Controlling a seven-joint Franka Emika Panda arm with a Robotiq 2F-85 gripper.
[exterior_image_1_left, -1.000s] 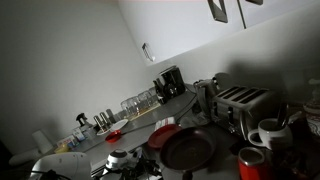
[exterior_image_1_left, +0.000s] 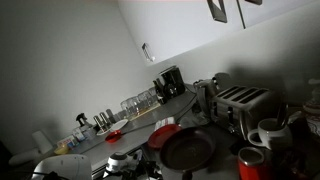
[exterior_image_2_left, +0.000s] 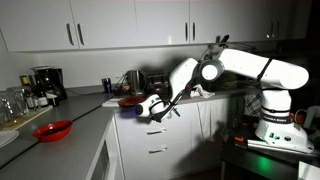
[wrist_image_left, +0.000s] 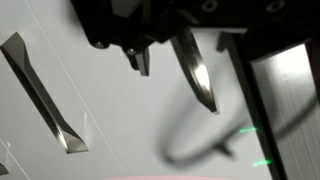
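Observation:
My gripper stands open in the wrist view, its two dark fingers (wrist_image_left: 197, 78) apart with a metal drawer handle between them. It hangs before white drawer fronts; another metal drawer handle (wrist_image_left: 45, 95) lies to its left, clear of the fingers. In exterior view 2 the arm (exterior_image_2_left: 225, 68) arches in from the right, its gripper end close to the white drawers (exterior_image_2_left: 133, 140) below the counter. Two drawer handles (exterior_image_2_left: 157, 151) show there. In exterior view 1 the arm's end (exterior_image_1_left: 118, 163) appears low at the left, partly dark.
A dark pan (exterior_image_1_left: 188, 149), a toaster (exterior_image_1_left: 243, 103), a red mug (exterior_image_1_left: 252, 163) and a white mug (exterior_image_1_left: 270, 133) crowd the counter. A red bowl (exterior_image_2_left: 52, 130) sits on the left counter. Brushed metal panelling (wrist_image_left: 292, 95) borders the drawers at right in the wrist view.
The arm at the lower left of exterior view 1 has shifted slightly. Objects on the counter stay where they were.

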